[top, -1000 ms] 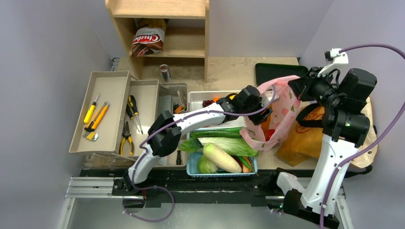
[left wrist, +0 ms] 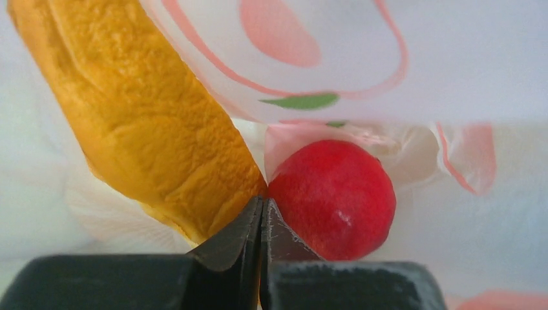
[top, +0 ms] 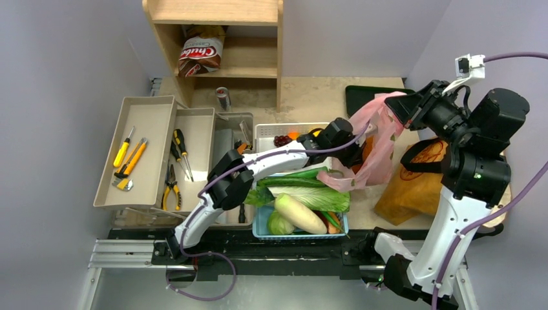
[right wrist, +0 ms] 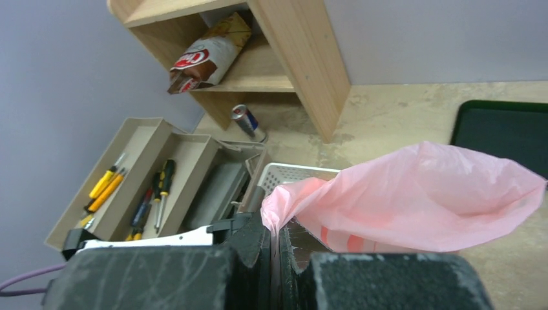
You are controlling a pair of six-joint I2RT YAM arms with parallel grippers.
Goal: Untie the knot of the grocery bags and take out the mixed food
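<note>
Pulled up beside the baskets is a pink plastic bag (top: 380, 150). Bunched plastic of its edge runs between the fingers of my right gripper, which is shut on it; more of the pink film (right wrist: 420, 200) spreads out to the right. My left gripper is inside the bag, its fingertips together with nothing seen between them. Right at those tips lie a long golden bread loaf (left wrist: 148, 123), on the left, and a round red fruit or vegetable (left wrist: 333, 200), on the right. From the top, the bag partly covers the left gripper's tips.
A white basket (top: 265, 129) with fruit and a blue basket (top: 262, 226) of vegetables stand left of the bag. Behind it lies a dark green tray (top: 362, 97). A brown bag (top: 407, 197) sits to the right. Bare counter shows in front of the shelf.
My right gripper has moved toward the back, drawing the bag's edge along. The bag's opening now looks narrower from above, and the red item no longer shows. My left gripper has shifted only slightly.
</note>
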